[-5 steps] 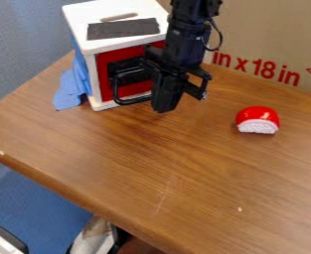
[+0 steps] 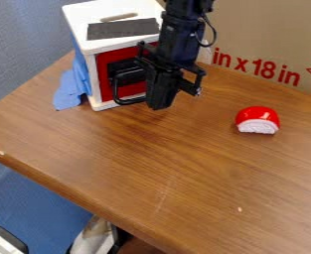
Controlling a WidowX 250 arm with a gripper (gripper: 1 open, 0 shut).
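Note:
My black gripper hangs in front of a white-topped toy box with a red front and a black door with a handle, at the upper left of the table. The gripper partly covers that door; whether its fingers are open or shut, or touch the handle, I cannot tell. A red object with a white bristled or ridged lower edge lies on the table to the right, apart from the gripper.
A blue cloth lies against the box's left side. A cardboard panel stands behind. The wooden table is clear in the middle and front; its left edge drops to a blue floor area.
My gripper has shifted very slightly at the box's front over the last second. The box and the red object look unmoved.

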